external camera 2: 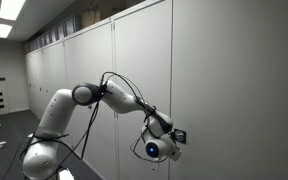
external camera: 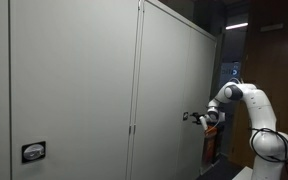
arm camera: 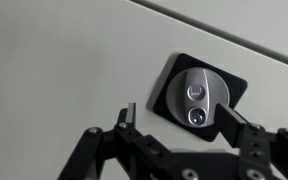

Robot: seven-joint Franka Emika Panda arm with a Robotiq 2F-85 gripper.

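A round grey latch knob (arm camera: 196, 98) on a black square plate is set in the pale cabinet door (arm camera: 74, 60). In the wrist view, my gripper stands part open, its dark fingers apart. The left fingertip (arm camera: 131, 115) is left of the plate; the right one overlaps the plate's lower right corner. Nothing is gripped, and whether a finger touches the knob or door cannot be told. Exterior view 1 has the gripper (external camera: 197, 118) close in front of the same latch (external camera: 185, 116). From the other side, the latch plate (external camera 2: 179, 136) shows just above the gripper.
A second latch (external camera: 33, 152) is on a nearer door at the left. Tall, flat cabinet doors (external camera 2: 219, 80) form a wall beside the arm. A door seam (arm camera: 224, 36) runs past the latch's upper side. Loose black cables (external camera 2: 106, 85) hang along the arm.
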